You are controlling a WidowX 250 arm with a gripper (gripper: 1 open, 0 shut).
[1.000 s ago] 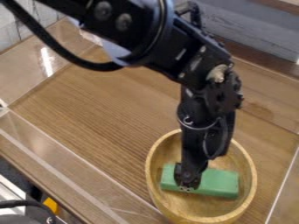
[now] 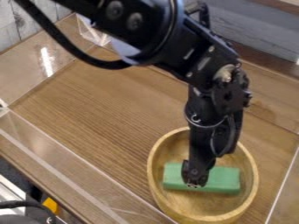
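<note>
A round wooden bowl [image 2: 172, 203] stands on the table at the lower right. In it lies a green block [image 2: 222, 179], long and flat. My black gripper [image 2: 197, 175] points down into the bowl, its fingertips at the block's left half. It is open; whether the block lies between the fingers is hard to tell, as the gripper hides part of it.
The wooden table [image 2: 93, 114] is clear to the left of and behind the bowl. Clear panels edge it at the lower left and right, and a grey wall runs along the back.
My gripper has shifted very slightly to the right over the block. The bowl and block look almost unchanged.
</note>
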